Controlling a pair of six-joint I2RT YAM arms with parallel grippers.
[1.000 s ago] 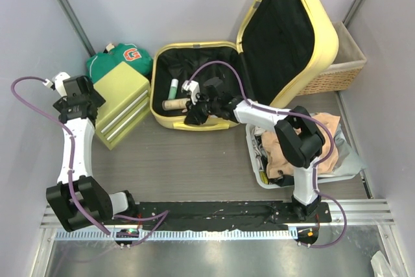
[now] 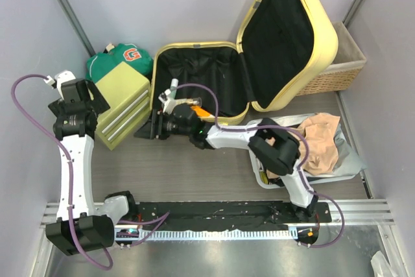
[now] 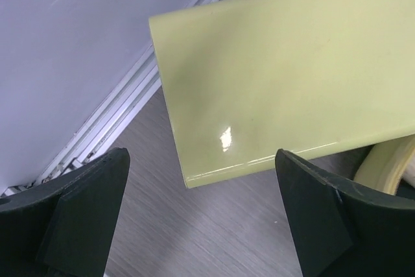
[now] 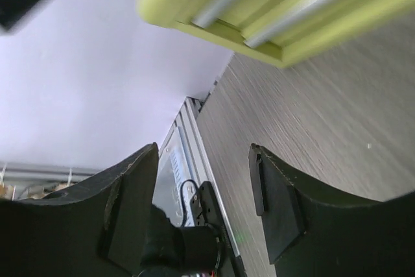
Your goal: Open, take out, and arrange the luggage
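The yellow suitcase [image 2: 228, 120] lies unfolded at the back, its black-lined lid [image 2: 279, 21] tipped up to the right. Inside its base are a pale green tube [image 2: 174, 84], a beige bottle with a clear cap [image 2: 190, 101] and an orange item [image 2: 201, 112], partly covered by my right arm. My right gripper is open and empty, low in front of the suitcase and beside a yellow-green box [image 2: 120, 103] with two pale strips along its side. Over at the left wall, my left gripper hangs open by that box, nothing between its fingers.
A green bundle [image 2: 107, 63] with a red-and-white logo sits behind the box. At right stands a white tray [image 2: 257, 172] holding peach cloth [image 2: 321, 144]; a wicker basket [image 2: 337, 76] is behind the lid. The floor's front middle is clear.
My right gripper went from the suitcase's front rim left to the box's side. The left arm shifted only slightly; the suitcase contents look unmoved.
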